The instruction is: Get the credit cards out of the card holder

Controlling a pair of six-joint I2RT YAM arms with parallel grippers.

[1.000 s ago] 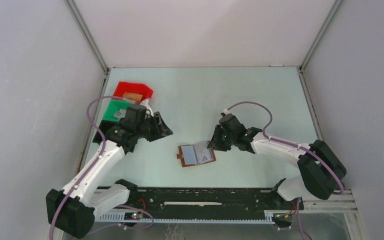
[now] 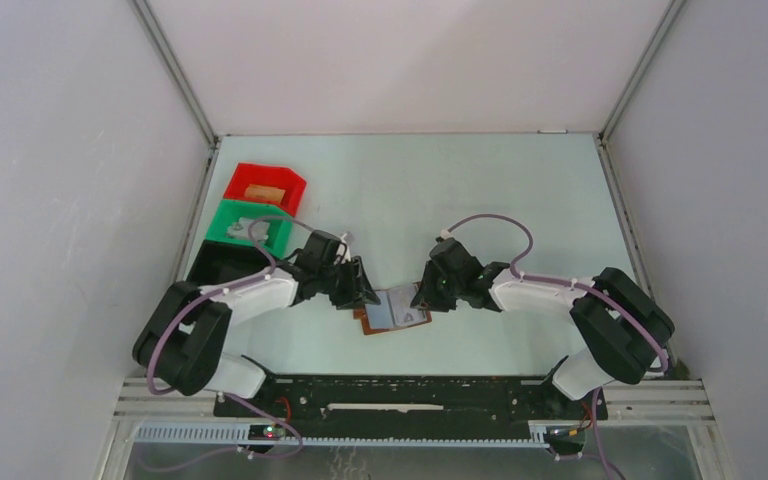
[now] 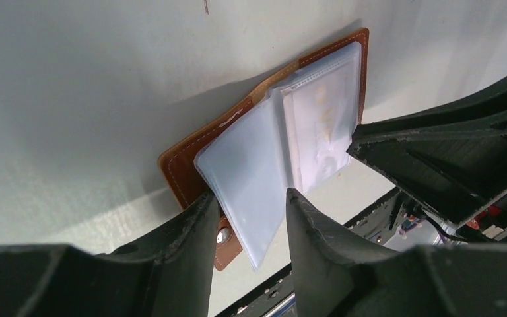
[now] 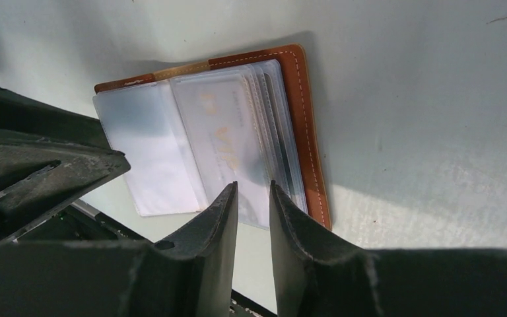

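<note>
An open brown leather card holder (image 2: 361,321) with clear sleeves lies on the table between my grippers; the right wrist view shows its stacked sleeves (image 4: 218,132). My left gripper is at the holder's left end, fingertips slightly apart at the edge of a sleeve (image 3: 244,165). My right gripper is over the right-hand sleeve stack near its outer edge, fingertips a little apart. Whether either gripper has anything between its fingers is unclear.
A red bin (image 2: 290,182), a green bin (image 2: 278,236) and a black bin (image 2: 210,262) stand along the table's left side. The back and right of the table (image 2: 540,190) are clear.
My left arm has swung right and down to the card holder's left end. The right gripper moved slightly over the holder's right side.
</note>
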